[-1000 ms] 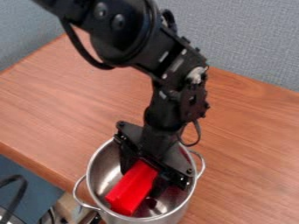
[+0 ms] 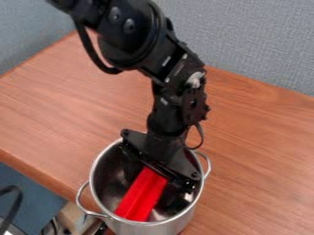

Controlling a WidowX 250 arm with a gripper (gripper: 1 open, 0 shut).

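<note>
A steel pot [image 2: 185, 214] with side handles sits at the front edge of the wooden table, low in the view. A red elongated object [image 2: 141, 196] lies inside it, slanted. My black gripper [image 2: 157, 170] reaches down into the pot over the upper end of the red object. Its fingers are largely hidden, so whether they hold the object cannot be told.
The wooden table [image 2: 255, 147] is clear to the right and at the back left. A grey wall stands behind it. At the lower left are a blue-grey surface [image 2: 31, 193] and black cables.
The arm has shifted slightly to the left. The red object's visible position in the pot has changed a little.
</note>
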